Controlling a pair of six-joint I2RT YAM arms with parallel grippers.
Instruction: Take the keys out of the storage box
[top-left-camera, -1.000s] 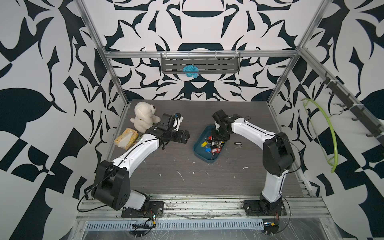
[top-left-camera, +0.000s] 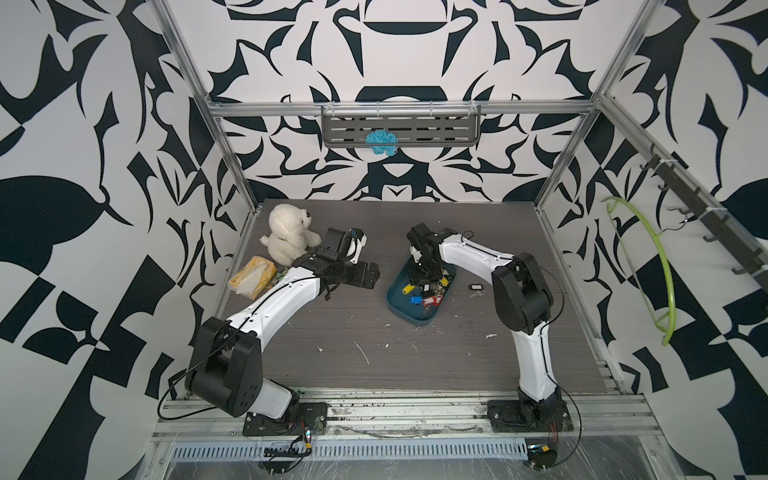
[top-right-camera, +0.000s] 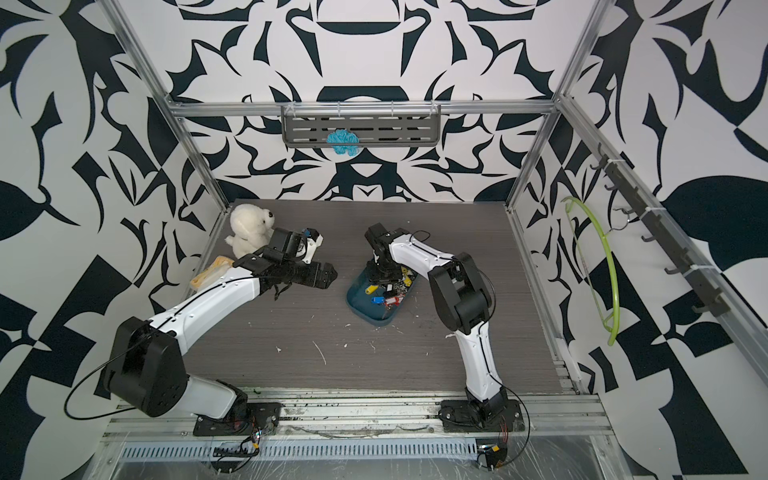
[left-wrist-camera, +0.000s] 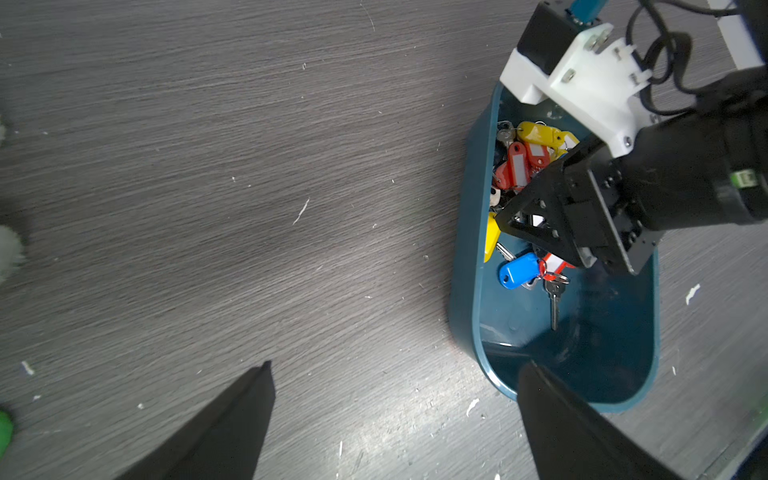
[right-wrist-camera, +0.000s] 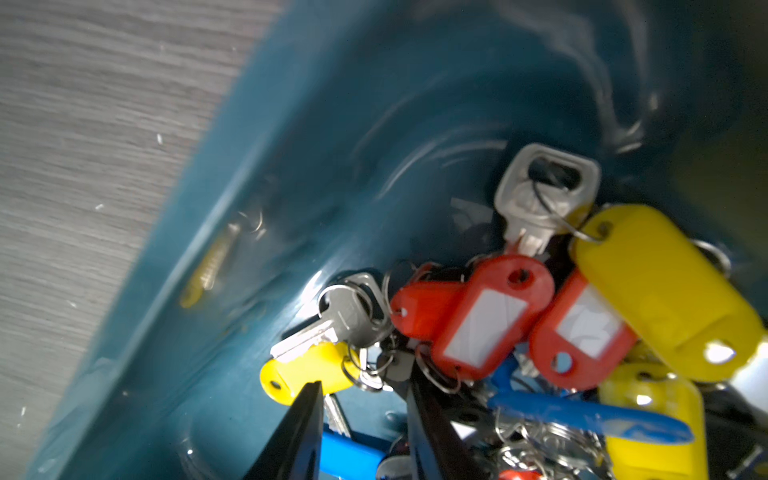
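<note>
The storage box is a deep teal bin with rounded corners on the table. A jumbled pile of keys lies inside it, with red tags, yellow tags and a blue tag. My right gripper reaches down into the box from above, its fingers parted by a narrow gap. Beyond that gap are a yellow-tagged key and some rings; nothing is visibly gripped. Over bare table left of the box, my left gripper hangs wide open and empty. The right arm hides part of the pile in both top views.
One small dark-tagged key lies on the table right of the box. A white plush bear and a yellow pack sit at the left edge. The front of the table is clear apart from small scraps.
The right arm has swung left, carrying its gripper from the box's right side to over its middle. The left arm has barely moved.
</note>
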